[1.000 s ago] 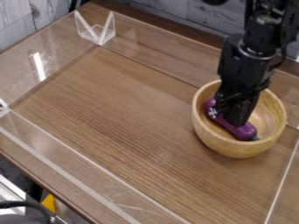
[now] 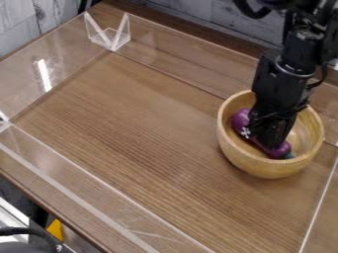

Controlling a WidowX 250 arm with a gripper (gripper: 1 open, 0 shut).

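Observation:
A wooden bowl (image 2: 235, 158) sits at the right of the table in the camera view, holding a purple object (image 2: 275, 147). My black gripper (image 2: 259, 126) reaches down from the upper right into the bowl over the purple object, partly covering it. Its fingertips look close together; whether anything is between them is hard to see.
The wooden table (image 2: 119, 143) is mostly clear to the left and front of the bowl. A clear plastic holder (image 2: 109, 35) stands at the back left. Dark items lie past the table's lower-left edge.
The gripper and arm have shifted slightly within and above the bowl; the purple object and bowl look nearly unchanged.

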